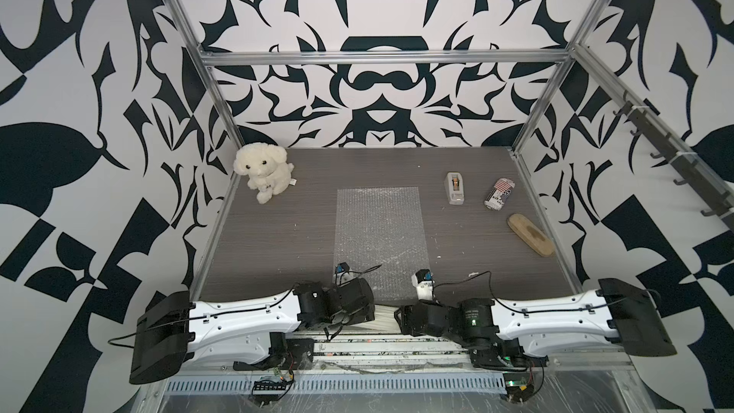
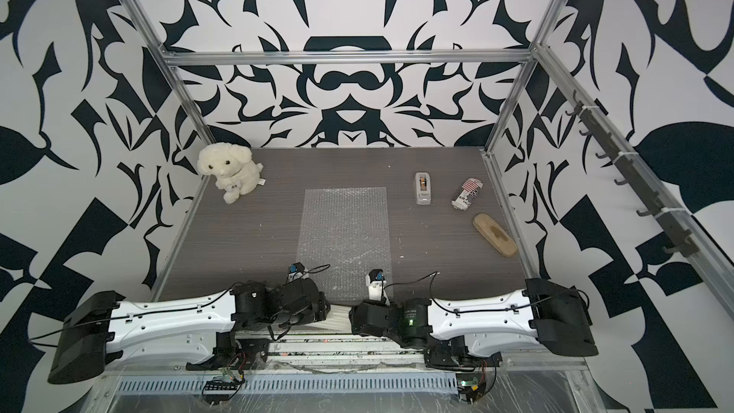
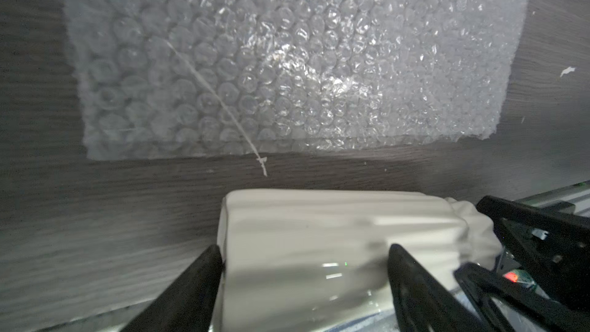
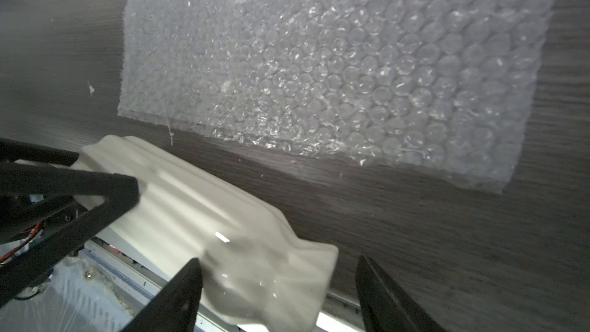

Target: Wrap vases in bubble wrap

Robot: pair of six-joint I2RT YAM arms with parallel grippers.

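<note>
A cream ribbed vase [image 3: 319,239] is held on its side between my grippers above the table's front edge, just in front of the flat bubble wrap sheet [image 1: 378,237]. My left gripper is over the vase in the left wrist view, its fingers part open astride the vase. My right gripper is over the vase's other part, fingertips apart at either side of it. From the top views both grippers hide much of the vase.
A white plush dog [image 1: 263,172] sits back left. A clear-cased object [image 1: 455,187], a can [image 1: 498,193] and a wooden brush [image 1: 530,233] lie at right. The table either side of the sheet is mostly clear.
</note>
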